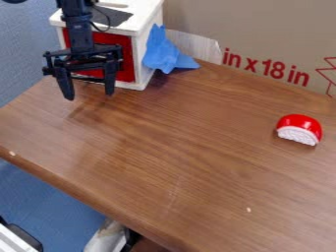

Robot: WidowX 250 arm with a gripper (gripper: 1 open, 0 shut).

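My black gripper [88, 87] hangs over the back-left of the wooden table, its fingers apart and pointing down, with nothing visible between them. It is in front of a white box [143, 26] with a red front, partly hidden behind the arm. A blue cloth [171, 51] lies beside the box's right side. A red brush-like object with a white underside [298, 129] lies at the right of the table.
The middle and front of the wooden table [171, 167] are clear. A cardboard panel [262, 34] stands along the back. The table's left edge drops to a blue surface.
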